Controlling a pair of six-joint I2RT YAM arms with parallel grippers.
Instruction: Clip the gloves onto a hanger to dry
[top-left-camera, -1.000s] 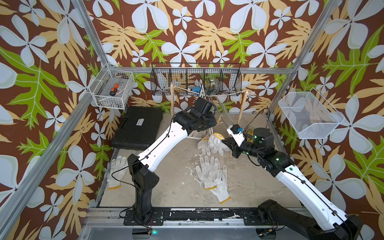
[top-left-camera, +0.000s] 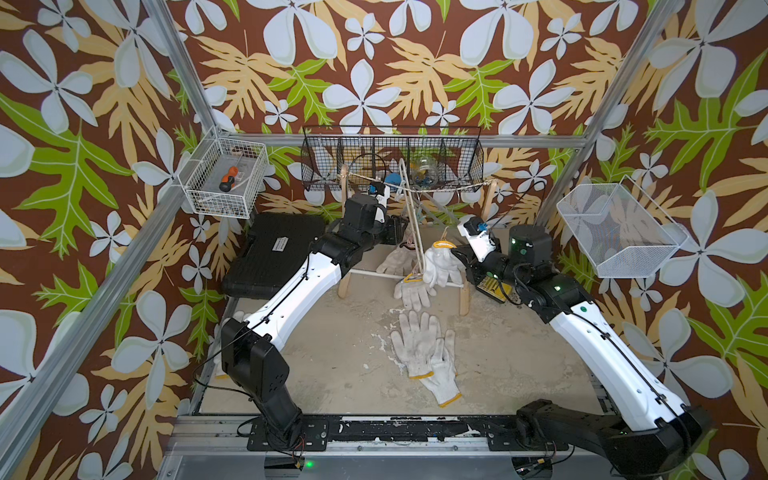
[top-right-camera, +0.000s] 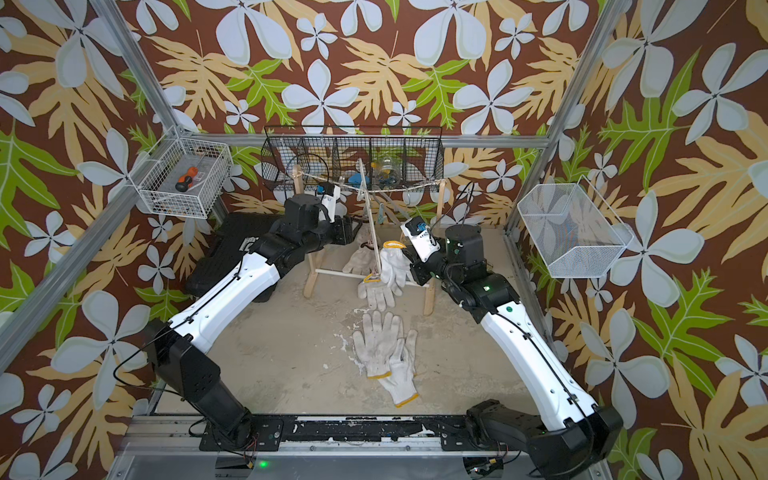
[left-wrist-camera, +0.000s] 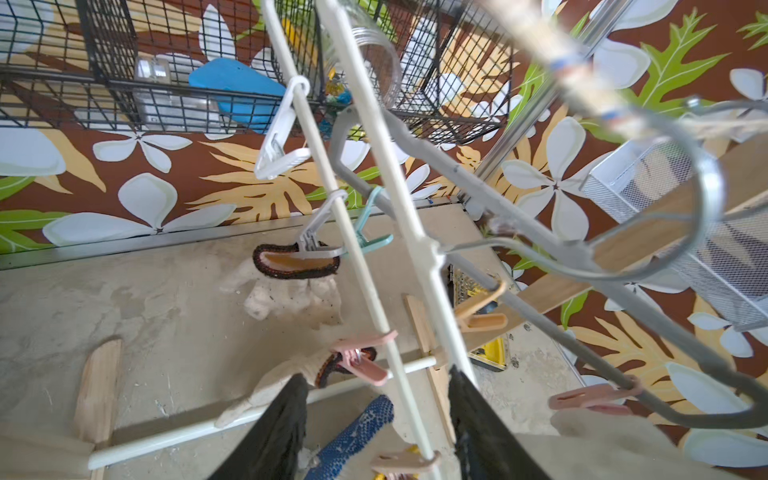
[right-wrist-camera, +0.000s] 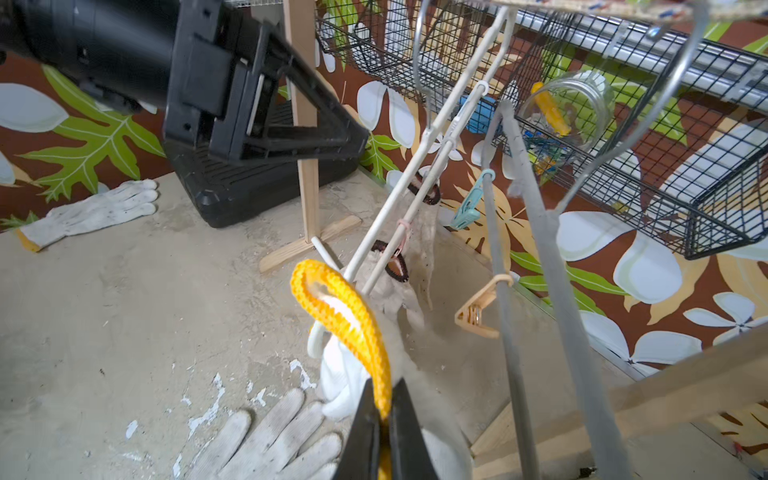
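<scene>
My right gripper is shut on the yellow cuff (right-wrist-camera: 336, 308) of a white glove (top-left-camera: 440, 264), held up beside the hangers. My left gripper, higher on the left, stands open beside the hangers' white bars (left-wrist-camera: 352, 240), nothing seen between its fingers. Gloves with dark cuffs (left-wrist-camera: 292, 260) hang from clips on the bars. Empty-looking clips include a white one (left-wrist-camera: 276, 144), a teal one (right-wrist-camera: 472, 200) and an orange one (right-wrist-camera: 477, 312). Two gloves (top-left-camera: 416, 344) lie on the front table, another (right-wrist-camera: 88, 216) at the left.
A wooden rack (top-right-camera: 309, 280) carries the hangers. A black case (top-left-camera: 272, 256) lies at the back left. Wire baskets (top-left-camera: 224, 184) (top-left-camera: 616, 232) hang at both sides, a black one (top-right-camera: 352, 152) at the back. The table's front corners are clear.
My left arm has moved left and up, away from the middle of the hangers. My right gripper has shifted slightly, carrying the glove upward and nearer the bars.
</scene>
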